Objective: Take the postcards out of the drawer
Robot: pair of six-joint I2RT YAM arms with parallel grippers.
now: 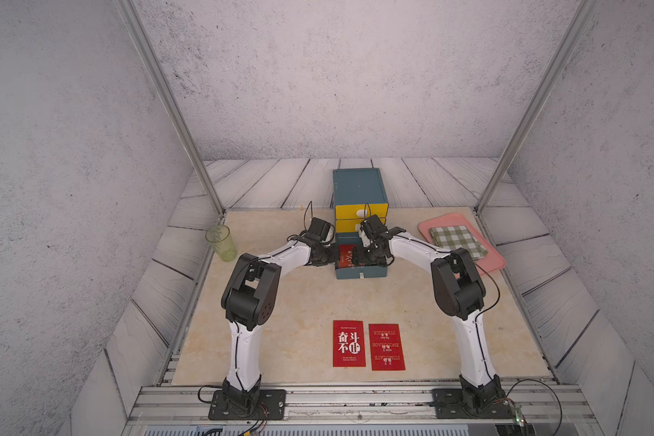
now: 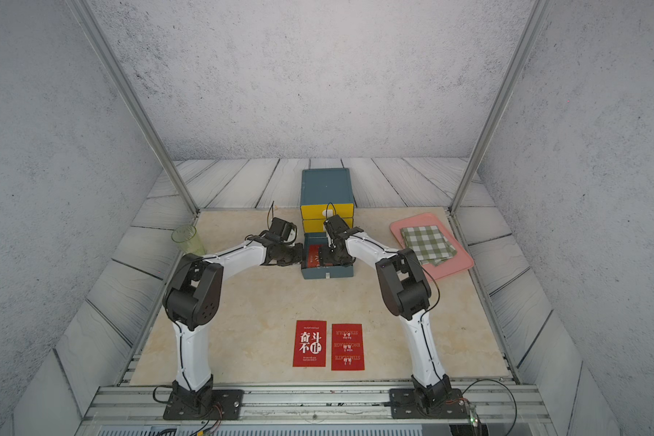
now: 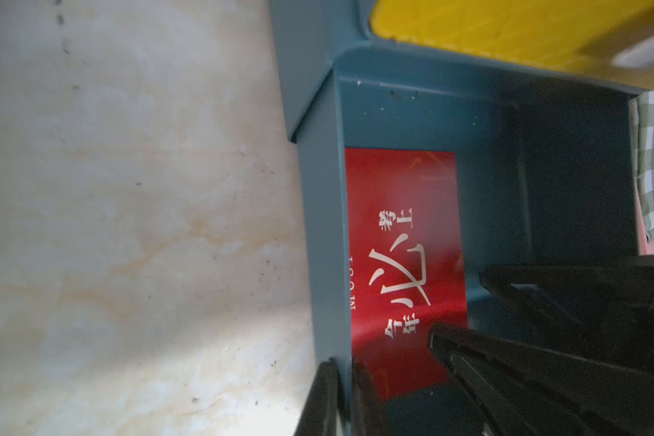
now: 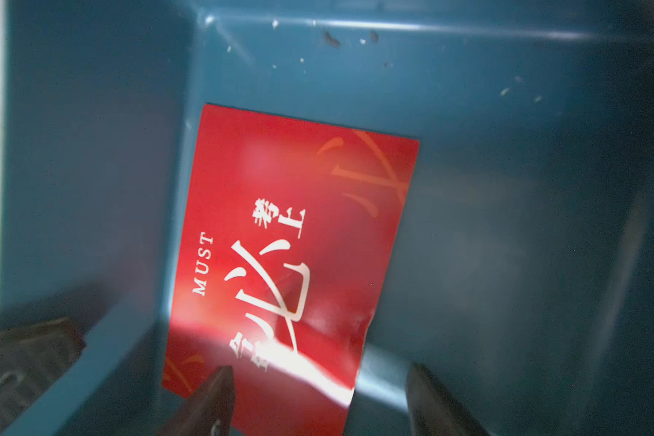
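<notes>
A red postcard [image 4: 290, 181] printed MUST lies flat inside the pulled-out blue bottom drawer [image 3: 324, 218] of the blue and yellow cabinet [image 1: 359, 185]. My left gripper is shut on that drawer's left wall, as the left wrist view shows. My right gripper is inside the drawer, open, its fingertips over the card's lower part, one near its right edge, with nothing held. Two more red postcards, one with large white characters [image 1: 348, 343], the other with rows of print [image 1: 387, 347], lie side by side on the table's front.
A green glass [image 1: 221, 242] stands at the left. A pink tray [image 1: 490, 254] with a checked cloth [image 1: 457, 239] sits at the right. The table [image 1: 283, 290] is clear around the front postcards and left of the drawer.
</notes>
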